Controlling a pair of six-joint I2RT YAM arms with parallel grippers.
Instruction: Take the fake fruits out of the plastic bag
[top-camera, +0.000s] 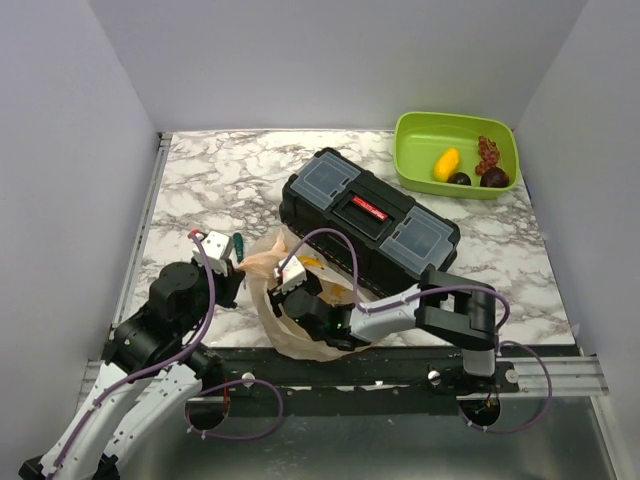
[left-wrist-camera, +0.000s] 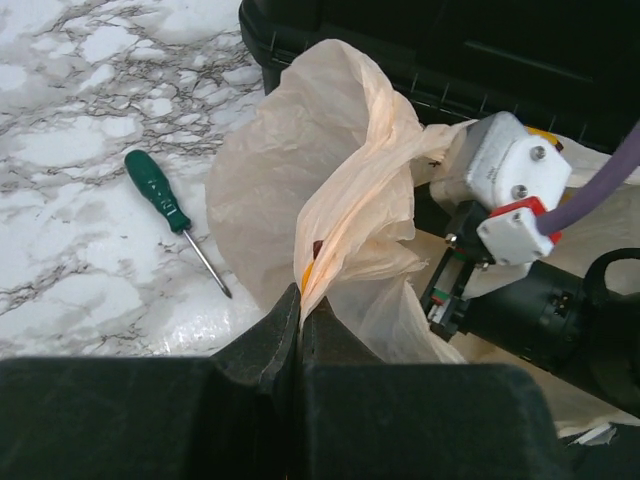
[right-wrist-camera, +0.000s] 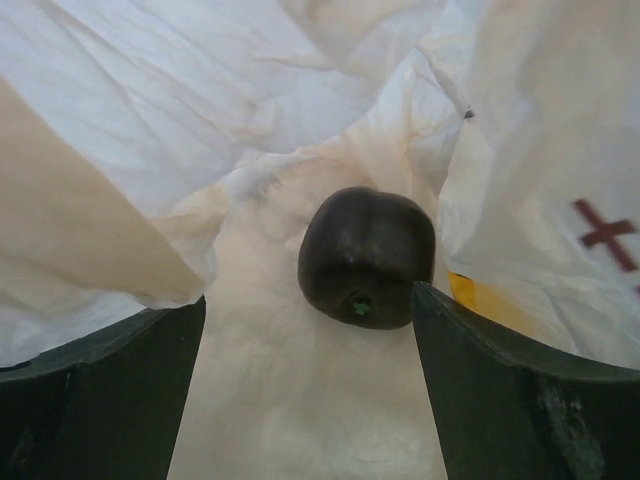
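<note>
A pale plastic bag (top-camera: 292, 335) lies at the front of the table, with its edge drawn up toward my left gripper (top-camera: 240, 270). In the left wrist view the bag's gathered edge (left-wrist-camera: 345, 225) runs down between the tips of my left gripper, which is shut on it. My right gripper is inside the bag, fingers apart, with nothing between them. Beyond its fingertips a dark, round fake fruit (right-wrist-camera: 367, 257) rests on the bag's inner surface. Something yellow (right-wrist-camera: 495, 305) shows beside it, partly covered by a bag fold.
A black toolbox (top-camera: 370, 222) stands right behind the bag. At the back right, a green bin (top-camera: 410, 150) holds several fake fruits. A green screwdriver (left-wrist-camera: 155, 190) lies to the left of the bag. The back left of the table is clear.
</note>
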